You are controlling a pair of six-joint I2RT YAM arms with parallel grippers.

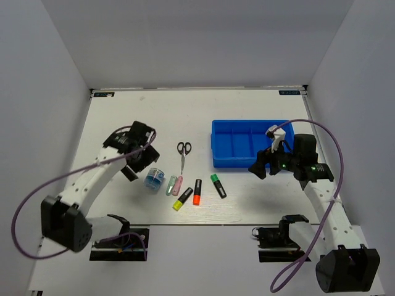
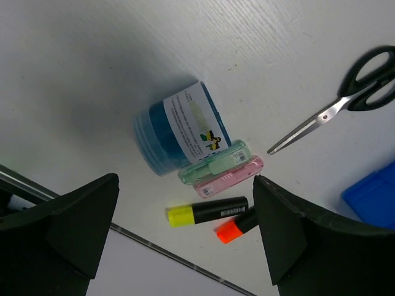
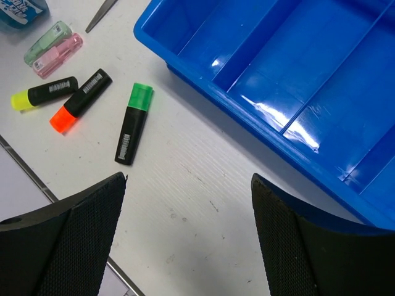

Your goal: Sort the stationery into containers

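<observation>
A blue jar with a white label lies on the table, with a green tube and a pink tube beside it. Yellow, orange and green highlighters lie nearby, and black-handled scissors lie above them. A blue compartment tray is empty in the visible sections. My open left gripper is over the jar area, with nothing held. My open right gripper hangs over the tray's front edge area, also empty.
The white table is clear along the back and at the left. Bare table also shows in front of the tray. The table's front edge runs below the highlighters, and grey walls stand at both sides.
</observation>
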